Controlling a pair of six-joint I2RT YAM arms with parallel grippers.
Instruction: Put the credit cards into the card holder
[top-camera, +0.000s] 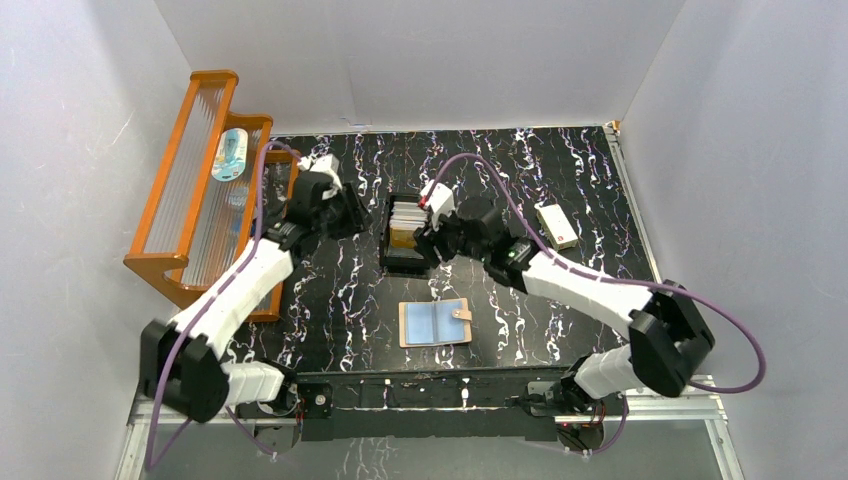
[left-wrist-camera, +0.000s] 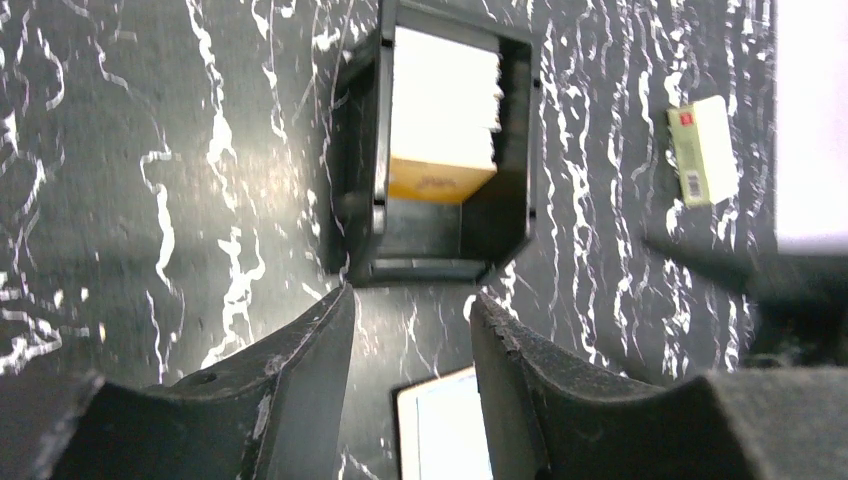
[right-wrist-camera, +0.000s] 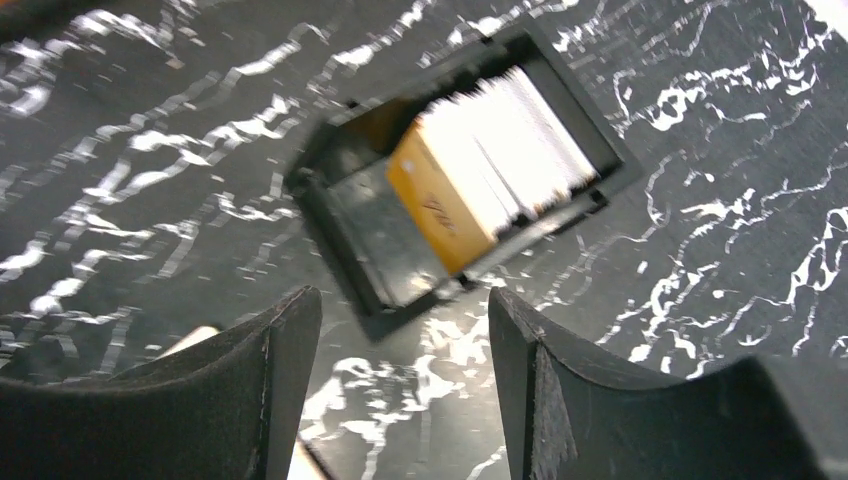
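A black box (top-camera: 404, 260) in mid-table holds a row of white cards with a yellow one (left-wrist-camera: 440, 180) at the front. Below it lies an open card holder (top-camera: 430, 322) with pale blue sleeves, partly seen in the left wrist view. My left gripper is left of the box, open and empty above the table. My right gripper is over the box's right side, open and empty, the box and cards (right-wrist-camera: 510, 150) beyond its fingertips in its wrist view.
A wooden rack (top-camera: 180, 200) with a blue package stands at the left. A small pale box (top-camera: 556, 226) lies at the right. Bare marble table surrounds the box; grey walls enclose the area.
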